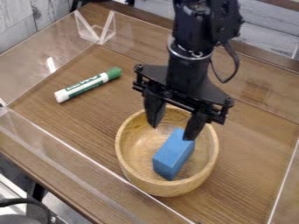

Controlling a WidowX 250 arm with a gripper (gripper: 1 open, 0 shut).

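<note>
My gripper [173, 118] hangs over the back part of a beige bowl [136, 157], open, its dark fingers spread. Inside the bowl a blue block [174, 155] lies tilted lengthwise toward the viewer, uncovered, in front of and below the fingers. I see nothing held between them.
A green-and-white tube [87, 84] lies on the wooden table [73, 134] at the left. The table is clear to the right of the bowl. Light edges border the table at left and back, and a black cable shows at the lower left corner.
</note>
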